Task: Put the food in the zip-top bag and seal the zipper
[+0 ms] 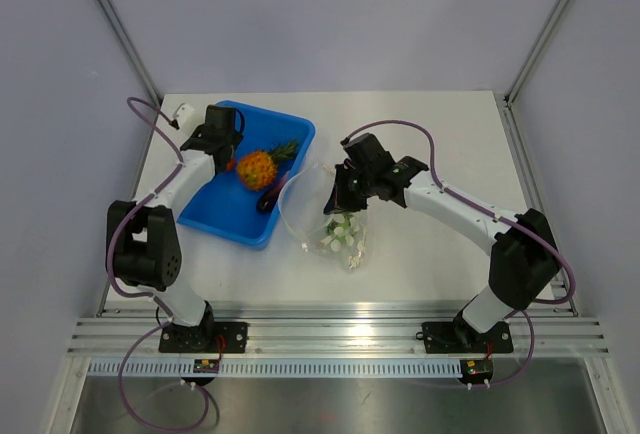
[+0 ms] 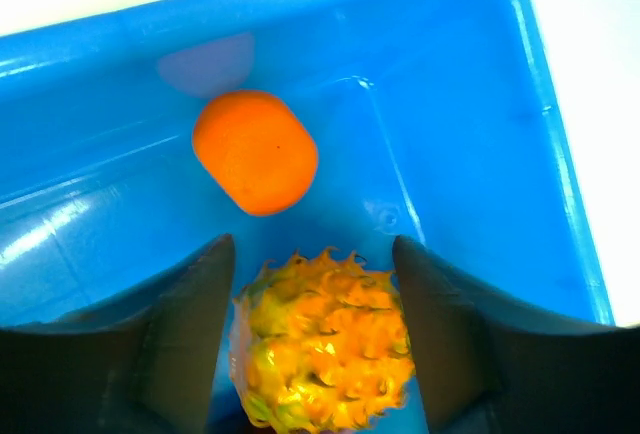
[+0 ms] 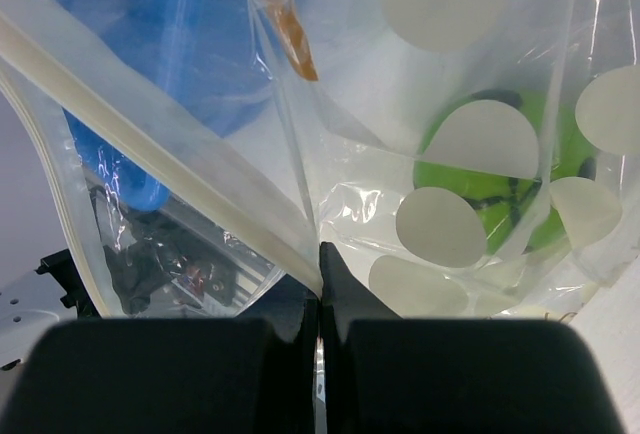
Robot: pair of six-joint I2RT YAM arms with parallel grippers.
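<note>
A clear zip top bag (image 1: 310,209) stands with its mouth held open, a green item (image 3: 500,189) showing through its dotted wall. My right gripper is shut on the bag's rim, which runs in between its fingertips. On the left, my left gripper hangs over the blue tray (image 1: 225,216), its fingers parted and nothing held. In the left wrist view, a round orange fruit (image 2: 257,152) lies on the tray floor ahead of the fingertips. The toy pineapple (image 2: 325,344) shows in the gap, lower down in the tray.
Beside the pineapple, a dark purple eggplant (image 1: 267,200) rests in the tray near its right wall. The tray's raised rim (image 2: 548,104) borders the food. White tabletop (image 1: 440,244) is bare to the right of the bag.
</note>
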